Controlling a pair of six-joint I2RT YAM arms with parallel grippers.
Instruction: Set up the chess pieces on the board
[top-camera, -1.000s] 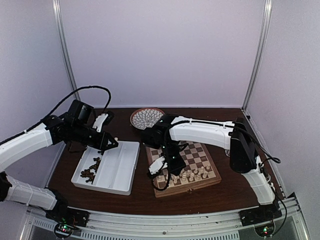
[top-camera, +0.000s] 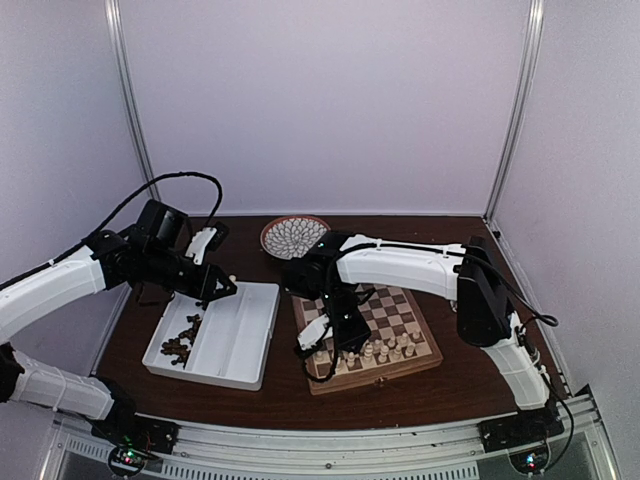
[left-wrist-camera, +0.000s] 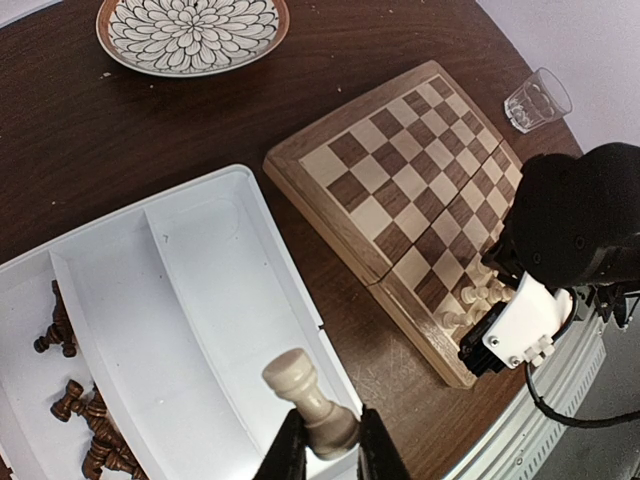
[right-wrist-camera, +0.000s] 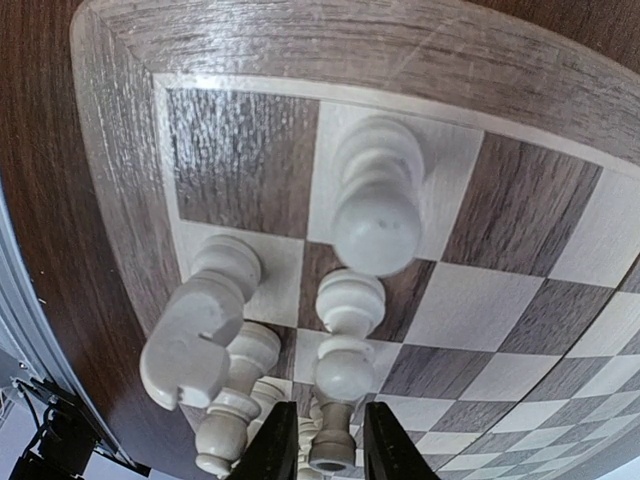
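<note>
In the left wrist view my left gripper is shut on a pale chess piece, held tilted over the white tray. The right gripper is low over the near-left part of the chessboard, shut on a greyish-beige piece, whose lower part is hidden. Beside it stand a white knight, a white pawn and another white pawn. More white pieces line the board's near side. Dark brown pieces lie in the tray's left compartment.
A patterned plate sits behind the tray and board. A clear glass stands past the board's far right corner. The tray's other compartments look empty. Standing pieces crowd closely around the right fingers.
The right forearm has shifted very slightly; its gripper remains at the same spot on the board. The left arm and the tray look unchanged.
</note>
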